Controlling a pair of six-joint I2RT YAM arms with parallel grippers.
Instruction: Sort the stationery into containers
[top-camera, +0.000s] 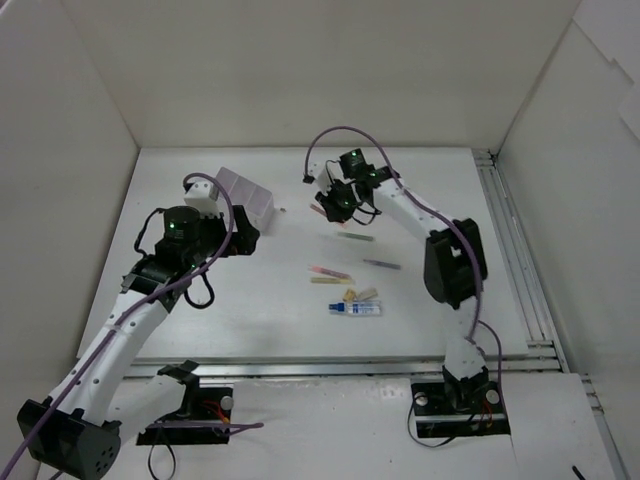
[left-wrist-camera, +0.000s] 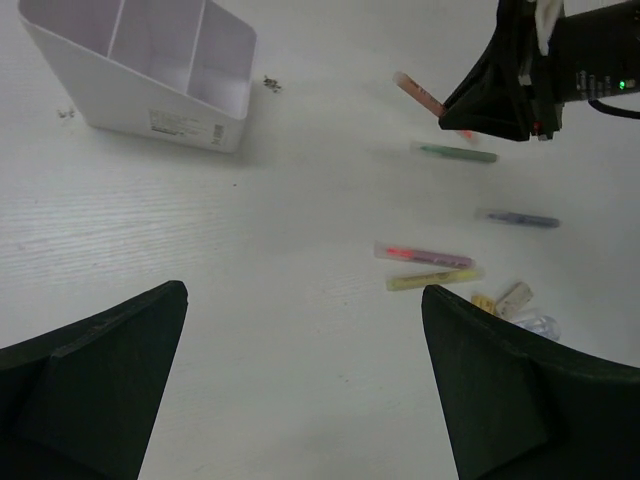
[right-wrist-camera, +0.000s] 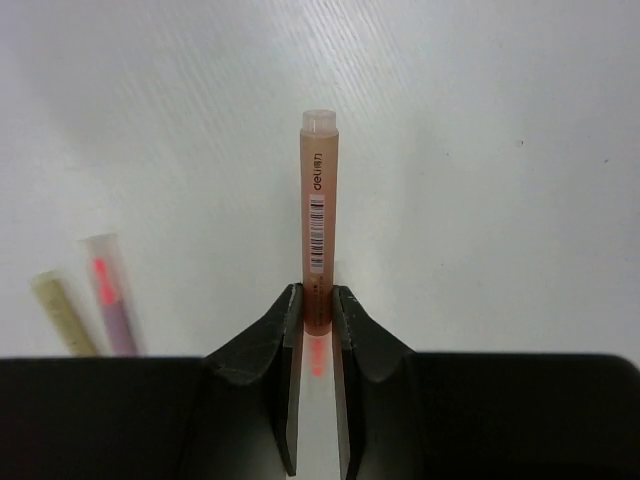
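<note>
My right gripper (top-camera: 333, 208) is shut on an orange marker (right-wrist-camera: 318, 210), lifted near the back centre of the table. A pink marker (left-wrist-camera: 420, 256), a yellow marker (left-wrist-camera: 425, 282), a green marker (top-camera: 355, 236) and a dark purple marker (top-camera: 382, 264) lie on the table. Small pale pieces (left-wrist-camera: 515, 298) lie by a blue-and-white bottle (top-camera: 355, 308) at the front. The white divided container (left-wrist-camera: 170, 120) stands at the back left. My left gripper is open above the left of the table, nothing between its fingers.
The table (top-camera: 250, 320) is bare at front left and along the right side. Walls rise behind and on both sides. A small dark bit (left-wrist-camera: 270, 83) lies right of the container.
</note>
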